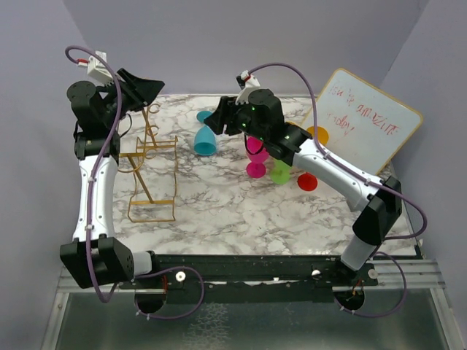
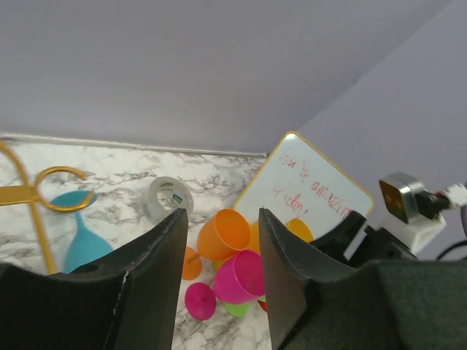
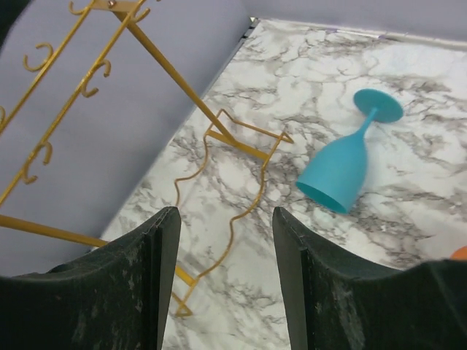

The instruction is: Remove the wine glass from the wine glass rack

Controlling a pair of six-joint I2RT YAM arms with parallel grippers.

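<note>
A blue wine glass [image 1: 205, 142] lies on its side on the marble table, right of the gold rack [image 1: 149, 189]; its bowl [image 3: 332, 179] and foot show clearly in the right wrist view. My left gripper [image 1: 146, 89] is above the rack's top end, its fingers apart with nothing between them in the left wrist view. My right gripper [image 1: 219, 117] hangs above the glass's near surroundings, fingers apart and empty.
Pink, orange, green and red glasses [image 2: 239, 277] lie grouped right of centre, partly under my right arm. A whiteboard [image 1: 365, 117] stands at the right. The front middle of the table is clear.
</note>
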